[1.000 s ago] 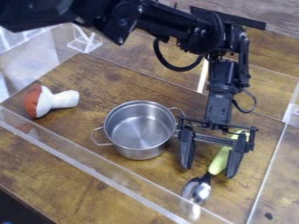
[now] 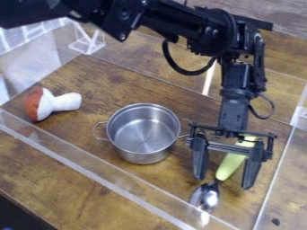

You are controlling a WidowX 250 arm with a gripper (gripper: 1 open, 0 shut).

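Note:
My black gripper (image 2: 225,171) is open at the right of the view, its two fingers pointing down over a pale yellow-green elongated object (image 2: 231,163), which lies partly hidden beneath it. A metal spoon (image 2: 206,196) lies just below the fingers. A steel pot with two handles (image 2: 142,135) stands to the left of the gripper. Whether the fingers touch the yellow-green object is unclear.
A white toy with a red-brown end (image 2: 60,103) lies at the left. The wooden table (image 2: 72,171) is bordered by clear plastic strips or walls. The lower left is free.
The gripper has shifted slightly over the last second, now a little further right over the yellow-green object. The pot and the white toy look unmoved.

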